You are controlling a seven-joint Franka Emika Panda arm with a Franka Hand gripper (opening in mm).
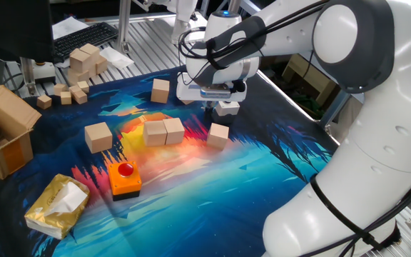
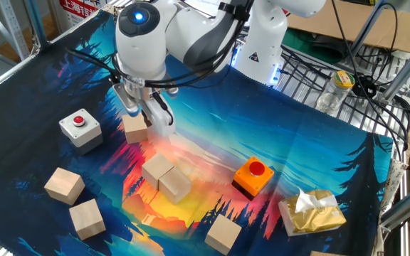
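Note:
My gripper (image 1: 209,107) hangs low over the far right part of the cloth, fingers pointing down. In exterior view 1 it overlaps the grey button box (image 1: 227,109), whose top is partly covered. Exterior view 2 shows that box (image 2: 80,129) with its red button uncovered, apart from the hand and to its left. A wooden cube (image 2: 135,129) sits close beside or below the hand there. The fingers are too dark and hidden to show how the fingers stand, and no held object is visible.
Two wooden blocks (image 1: 164,132) touch mid-cloth; other cubes (image 1: 98,138) lie around them. An orange button box (image 1: 125,180) and a tissue pack (image 1: 58,207) stand at the front left, beside a cardboard box (image 1: 6,135). The turquoise front right is clear.

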